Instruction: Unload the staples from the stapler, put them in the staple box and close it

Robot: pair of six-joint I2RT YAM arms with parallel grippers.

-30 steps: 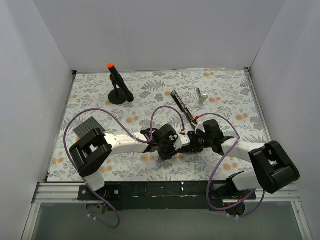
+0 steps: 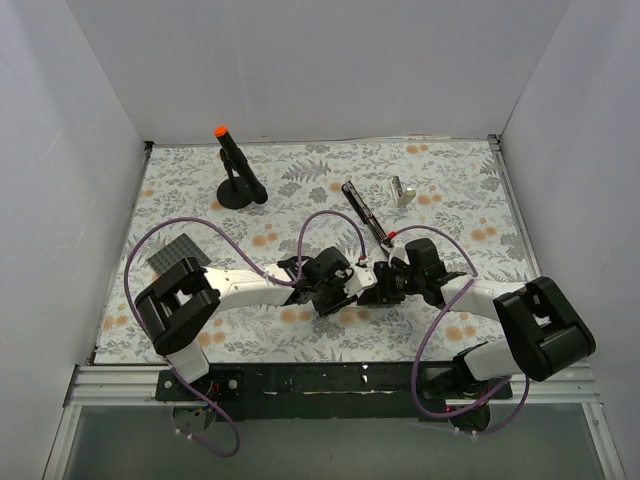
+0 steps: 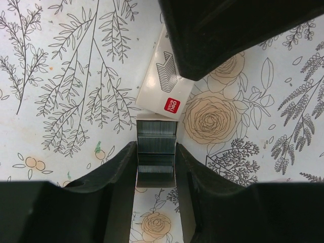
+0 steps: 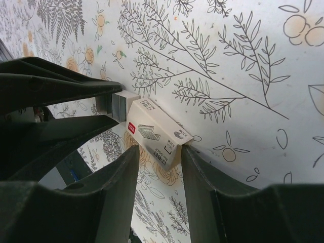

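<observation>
My left gripper is shut on a dark block of staples (image 3: 156, 135), upright in the left wrist view. Directly against that block lies a pale deli staple box (image 3: 165, 93), its red label facing up. The same box (image 4: 154, 136) is in the right wrist view, between the fingers of my right gripper, which is part open around its far end. The long dark stapler (image 2: 360, 205) lies behind both grippers in the top view.
A small light object (image 2: 402, 192) lies at the back right, a black stand with an orange-tipped bar (image 2: 240, 175) at the back left, and a dark grid pad (image 2: 175, 250) at the left. The back of the table is mostly free.
The right arm has shifted very slightly in the top view. The left arm looks almost still.
</observation>
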